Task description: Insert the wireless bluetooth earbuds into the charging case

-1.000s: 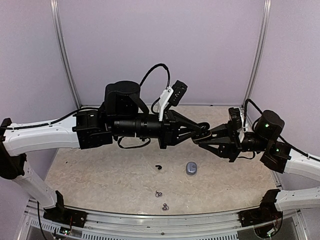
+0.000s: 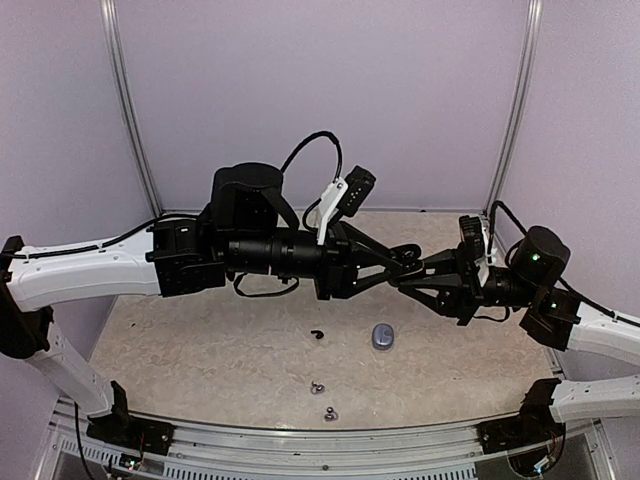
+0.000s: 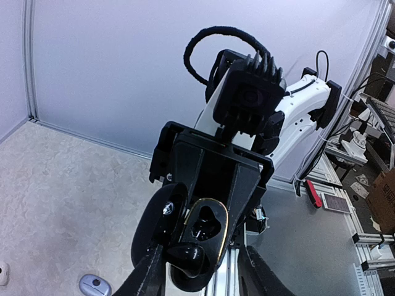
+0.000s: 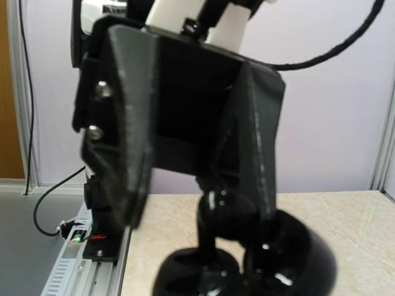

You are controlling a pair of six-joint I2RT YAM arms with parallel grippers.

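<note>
The black charging case [image 3: 219, 237], lid [image 3: 159, 216] raised, is held in mid-air in my right gripper [image 2: 408, 282], which is shut on it. One oval hollow [image 3: 205, 225] in the case is empty. At the lower hollow sits a glossy black earbud [image 3: 185, 258], its tip sticking out; how deep it sits cannot be told. My left gripper is part open, its fingers [image 3: 253, 271] spread on either side of the earbud. In the right wrist view the earbud [image 4: 225, 213] appears close to one left finger [image 4: 260, 160]. Another black earbud [image 2: 317, 334] lies on the table.
On the table [image 2: 220, 370] below are a grey case [image 2: 382, 336] and two silvery earbuds [image 2: 317, 387], the second earbud [image 2: 330, 413] nearer the front edge. Both arms meet above the table, with little room between them.
The left fingers have spread apart around the earbud; earlier they were closer together. My left gripper has let go of the black earbud at the case's lower hollow, with the earbud's tip still sticking out. Both arms and the held case have hardly moved.
</note>
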